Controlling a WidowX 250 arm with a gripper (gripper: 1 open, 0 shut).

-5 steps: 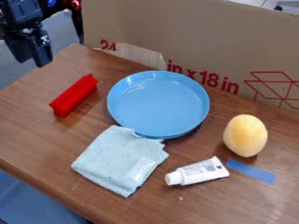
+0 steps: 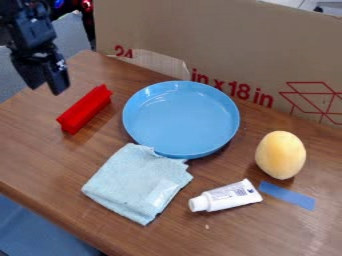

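Observation:
My dark gripper (image 2: 48,72) hangs at the upper left, above and left of a red bar-shaped object (image 2: 84,108) on the wooden table, with nothing visible between its fingers. A blue plate (image 2: 181,118) sits in the middle. A folded light-blue cloth (image 2: 138,183) lies in front of it. A white tube (image 2: 226,197) lies at the front right, and a yellow mango-like object (image 2: 279,154) stands to the right of the plate.
A large cardboard box (image 2: 234,50) walls off the back. A blue tape strip (image 2: 286,195) is on the table (image 2: 94,230) at the right. The left part of the table is clear except for the red bar-shaped object.
The gripper has moved slightly right and down from the top left, toward the red object. The objects on the table have not moved.

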